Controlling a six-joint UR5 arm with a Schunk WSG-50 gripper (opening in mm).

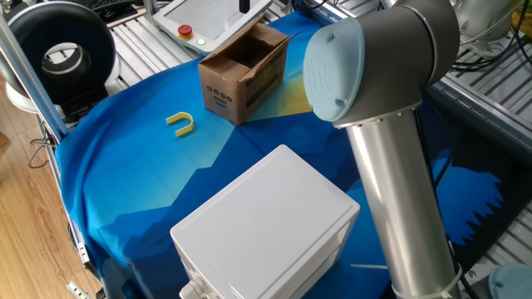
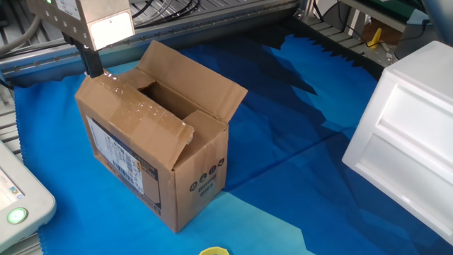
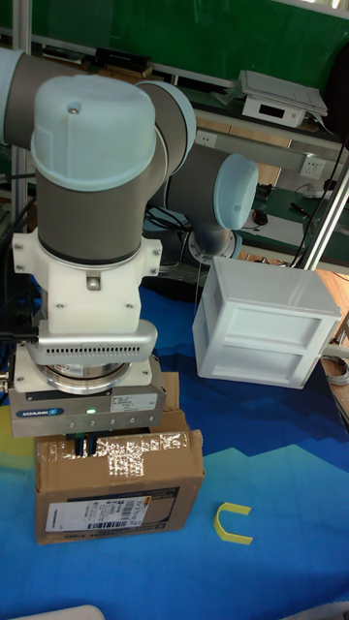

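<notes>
A brown cardboard box stands on the blue cloth with its top flaps raised and a dark opening between them. My gripper reaches down at the box's far-left top edge in exterior view 2, where only one dark finger shows clearly. From exterior view 3, the gripper body is over the box's left part, its dark fingertips by the taped flap. Whether they touch the flap or pinch anything is unclear. On the cloth beside the box lies a yellow U-shaped piece, apart from the gripper.
A white drawer unit stands on the cloth, well apart from the box. The teach pendant with its red button lies behind the box. Open cloth surrounds the yellow piece.
</notes>
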